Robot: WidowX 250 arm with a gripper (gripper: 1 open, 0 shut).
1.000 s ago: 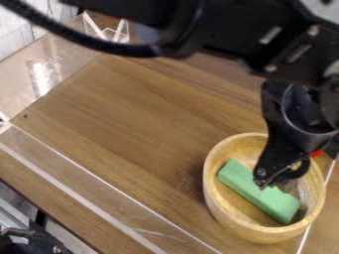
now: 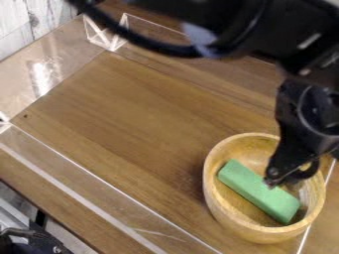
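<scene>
A round wooden bowl (image 2: 224, 211) sits at the lower right of the table, with a green block (image 2: 259, 191) lying lengthwise inside it. My black gripper (image 2: 292, 172) reaches down from the upper right over the bowl's right part, just beside the middle of the block's upper right long side. It is open; the space between its fingertips is partly hidden by its own body.
The wooden table (image 2: 126, 119) is bare left of the bowl. Clear plastic edging runs along its left and near sides. A dark arm and cable cover the top right of the view.
The arm and gripper have shifted to the right over the last second, uncovering more of the back of the table. The bowl and green block look unmoved.
</scene>
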